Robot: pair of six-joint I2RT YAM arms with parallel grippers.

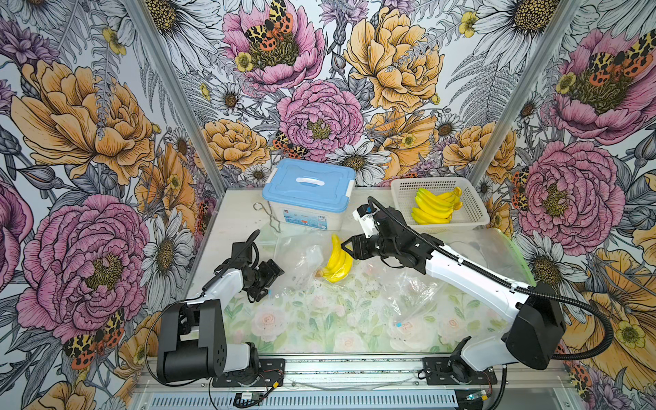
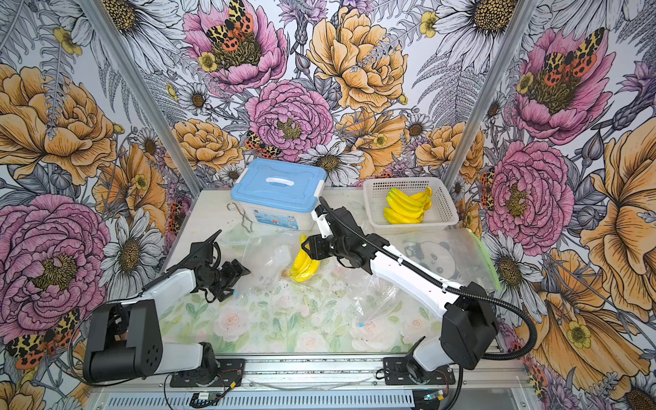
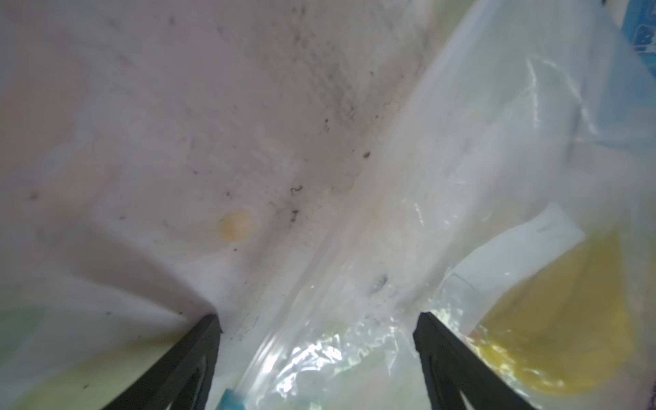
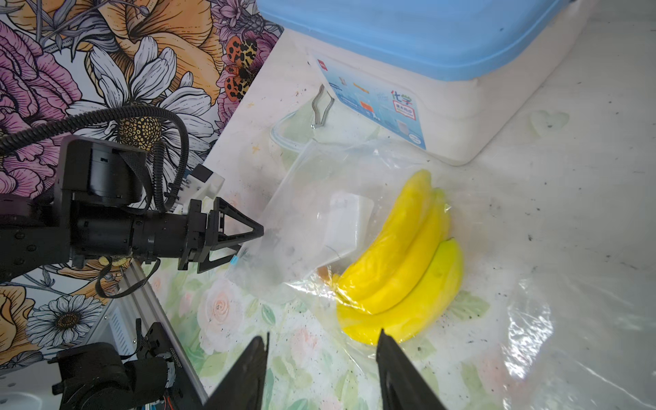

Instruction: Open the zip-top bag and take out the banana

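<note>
A clear zip bag (image 4: pixel 287 212) lies on the table with a bunch of bananas (image 4: pixel 396 280) inside. My left gripper (image 1: pixel 268 278) is low at the bag's left end, open; in the left wrist view the plastic film (image 3: pixel 478 171) lies beneath and between its fingers. My right gripper (image 1: pixel 354 247) hangs above the bananas' right side, open, with its fingertips apart in the right wrist view and nothing seen held.
A blue-lidded box (image 1: pixel 307 179) stands behind the bag. A white basket (image 1: pixel 403 188) with bananas is at back right. Other clear bags (image 4: pixel 581 341) lie to the right. A metal tong (image 4: pixel 321 112) lies left of the box.
</note>
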